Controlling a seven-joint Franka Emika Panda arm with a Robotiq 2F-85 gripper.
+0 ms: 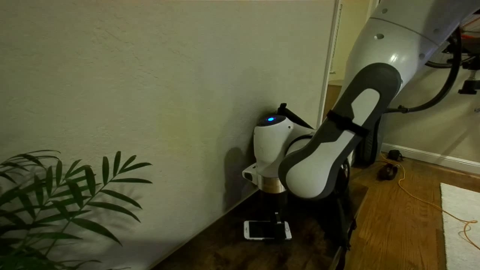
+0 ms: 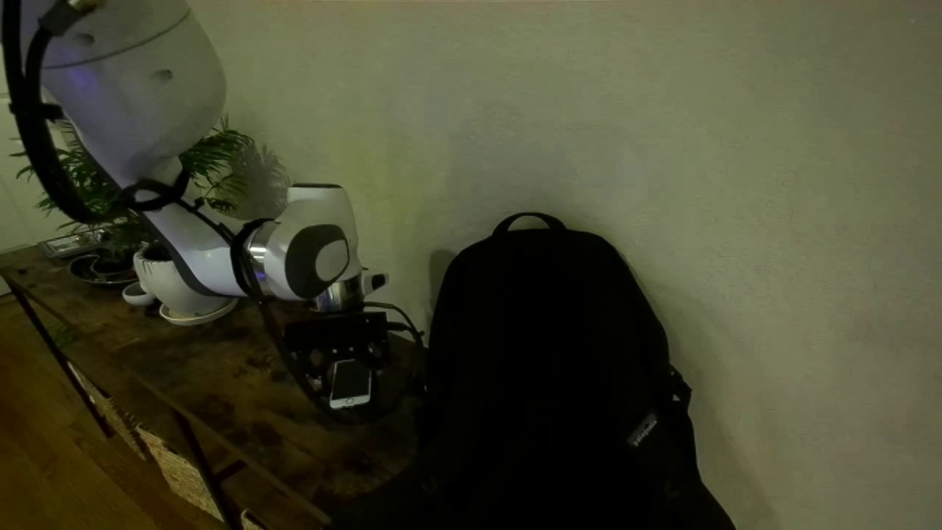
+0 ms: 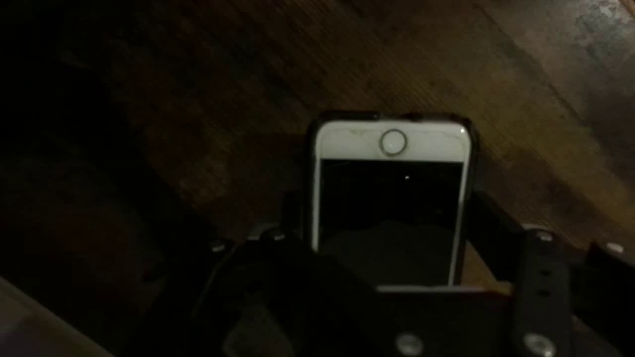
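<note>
A white-fronted phone (image 1: pixel 257 230) with a dark screen is held flat, screen up, above the dark wooden table. My gripper is shut on it, one black finger (image 3: pixel 489 229) against each long side in the wrist view. The home-button end of the phone (image 3: pixel 357 140) sticks out beyond the fingers, while its other end is hidden behind the gripper body. In exterior view 2 the phone (image 2: pixel 351 383) shows below the black gripper housing.
A large black backpack (image 2: pixel 539 353) stands close beside the gripper, against the wall. On the table's far side are a white plant pot (image 2: pixel 176 287) and leafy plant (image 1: pixel 76 198). The wall (image 1: pixel 157 112) runs close behind the arm. Bare tabletop (image 2: pixel 265 389) lies toward the front edge.
</note>
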